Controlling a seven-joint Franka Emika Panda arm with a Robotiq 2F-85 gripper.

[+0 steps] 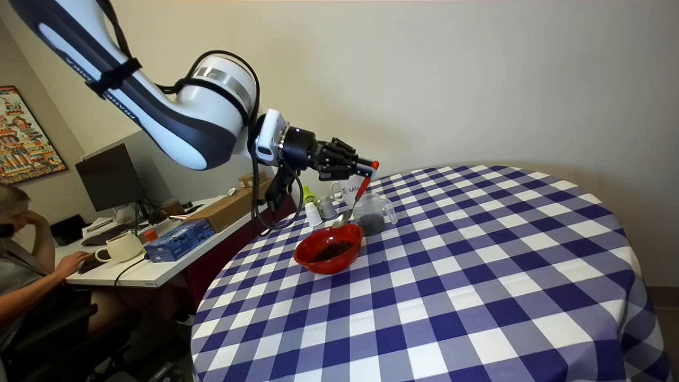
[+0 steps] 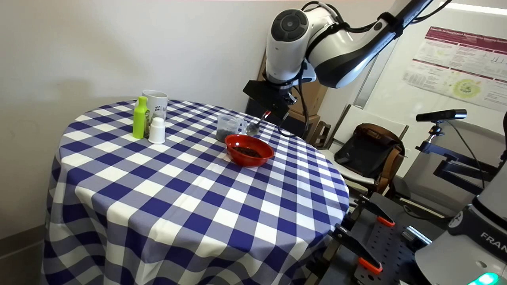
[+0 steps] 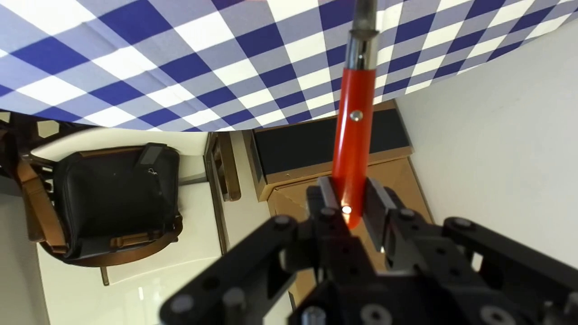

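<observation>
My gripper is shut on the red handle of a metal spoon [image 3: 355, 119], near the handle's end. In exterior view 1 the spoon's bowl [image 1: 342, 219] points down and appears near the back rim of a red bowl [image 1: 316, 261]; whether they touch I cannot tell. Dark bits [image 2: 247, 151] lie in the bottom of that bowl. A clear pitcher [image 2: 227, 127] with dark contents stands close beside it. The wrist view leaves the spoon's far end out of frame.
A white mug [image 2: 155, 102], a green bottle [image 2: 138, 121] and a white shaker [image 2: 157, 131] stand together towards the wall. The checkered table [image 1: 484, 286] is clear over its wide remaining part. A chair with a black bag [image 2: 365, 151] is beyond the edge.
</observation>
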